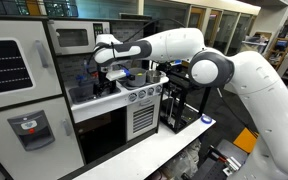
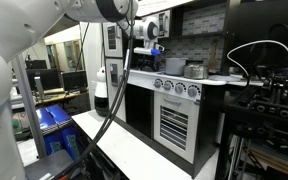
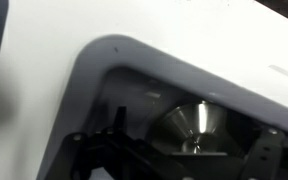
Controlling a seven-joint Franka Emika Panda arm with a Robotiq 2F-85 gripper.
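A shiny metal bowl [image 3: 196,122] lies in the dark grey sink [image 3: 134,60], seen close up in the wrist view. Its lower part is hidden behind my gripper, whose two black fingers stand apart with nothing visible between them. From exterior view 1, the gripper [image 1: 109,78] hangs over the toy kitchen's counter at the sink [image 1: 81,93]. Exterior view 2 has the arm's end [image 2: 147,50] above the counter's far part; the bowl cannot be made out there.
A metal pot [image 2: 195,70] stands on the stove to the right of the sink. Behind the counter rises a tiled back wall [image 2: 189,48], and a microwave [image 1: 72,38] sits above the sink's left side. The white lower ledge [image 1: 134,155] is largely clear.
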